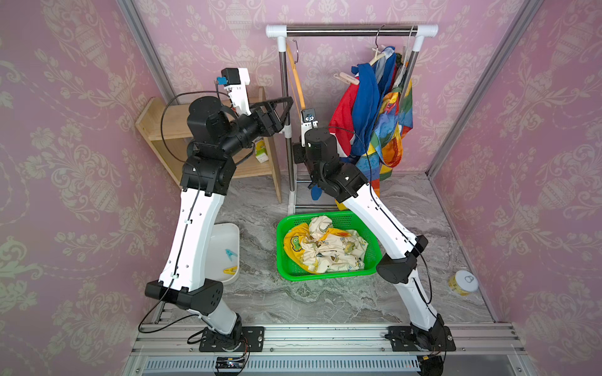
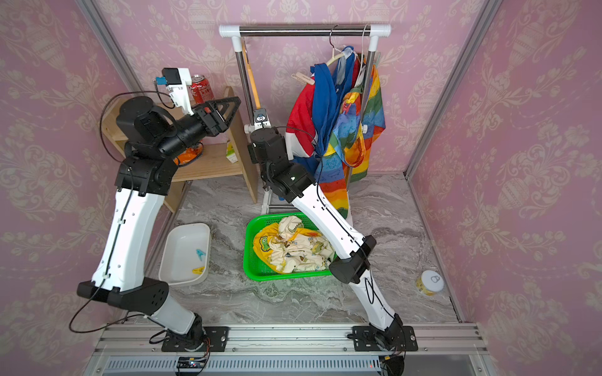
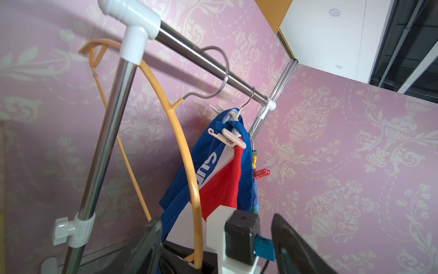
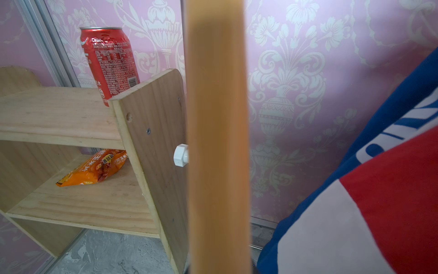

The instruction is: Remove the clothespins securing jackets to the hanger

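Observation:
An empty orange hanger (image 1: pixel 296 75) is held up at the left of the rack, its hook off the bar in the left wrist view. Low on it, my right gripper (image 1: pixel 299 152) is shut on the hanger, which crosses the right wrist view as a blurred bar. My left gripper (image 1: pixel 286 114) stands open left of the hanger, nothing between its fingers. A blue, white and red jacket (image 3: pixel 223 187) hangs farther right, with beige clothespins (image 3: pixel 233 138) at its shoulder. Beyond it hangs a rainbow garment (image 1: pixel 392 122), near a red clothespin (image 3: pixel 261 173).
Clothes lie in a green basket (image 1: pixel 283 250). A white tray (image 2: pixel 170 250) holds a blue clip (image 2: pixel 200 254) and a yellow clip (image 2: pixel 198 270). A wooden shelf (image 4: pixel 150 137) with a red can (image 4: pixel 111 64) stands left of the rack. A tin (image 1: pixel 463 282) sits at right.

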